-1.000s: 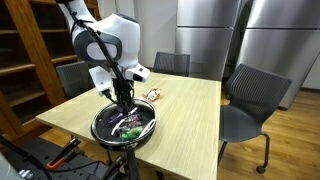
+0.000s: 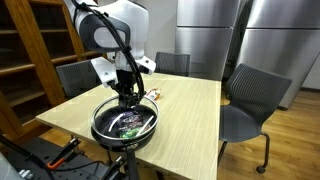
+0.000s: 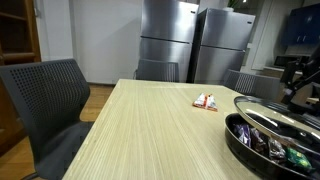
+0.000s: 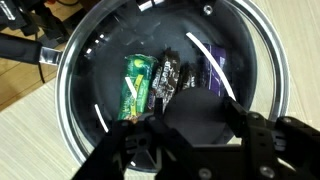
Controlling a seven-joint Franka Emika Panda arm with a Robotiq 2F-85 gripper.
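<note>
A glass lid with a pale rim (image 4: 66, 118) fills much of the wrist view. Its dark round knob (image 4: 195, 112) sits between the fingers of my gripper, which is shut on it. Beneath the lid is a black pan (image 3: 243, 146) containing several wrapped snacks, among them a green packet (image 4: 137, 86), dark brown wrappers (image 4: 166, 76) and a purple one (image 4: 212, 72). In exterior view 2 the lid (image 3: 270, 121) is tilted and raised off at least part of the pan. My fingers hide part of the pan's contents in the wrist view.
A red and white packet (image 3: 205, 102) lies farther back on the light wooden table (image 3: 150, 130). The table's middle is clear. Black chairs (image 2: 247, 115) stand around it. The pan's handle (image 4: 25, 50) sticks out at the upper left.
My gripper and arm have risen slightly. The lid's rim has come up with them and now shows apart from the pan's rim, where before it lay close over the pan.
</note>
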